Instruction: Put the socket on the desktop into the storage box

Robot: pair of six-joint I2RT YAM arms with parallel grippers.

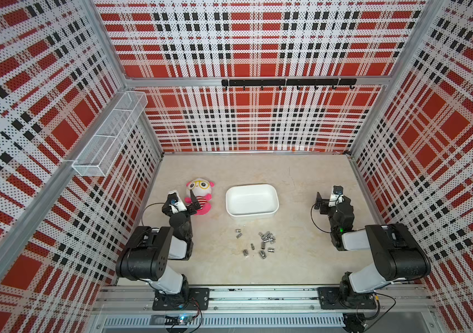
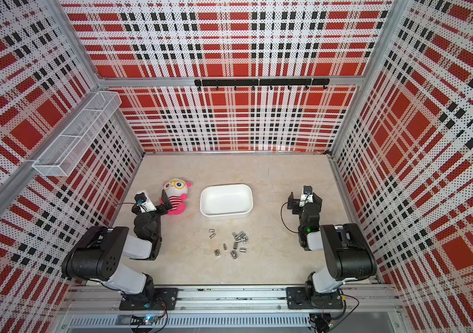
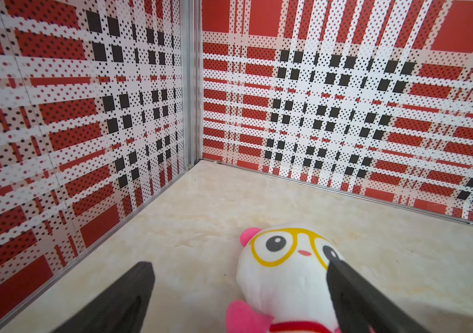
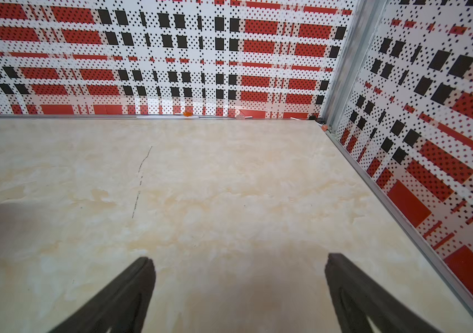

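Observation:
Several small silver metal sockets (image 1: pixel 267 237) (image 2: pixel 240 237) lie loosely scattered on the front middle of the desktop. Just behind them stands an empty white rectangular box (image 1: pixel 252 199) (image 2: pixel 226 199). My left gripper (image 1: pixel 183 199) is raised at the left, open, in front of a plush toy, with nothing held. My right gripper (image 1: pixel 325 199) stands open at the right over bare desktop, its fingers apart and empty.
A white-and-pink plush toy (image 2: pixel 176 188) sits left of the box. A wire basket (image 1: pixel 108 133) hangs on the left wall, and a black hook rail (image 1: pixel 289 82) is on the back wall. The back and right desktop are clear.

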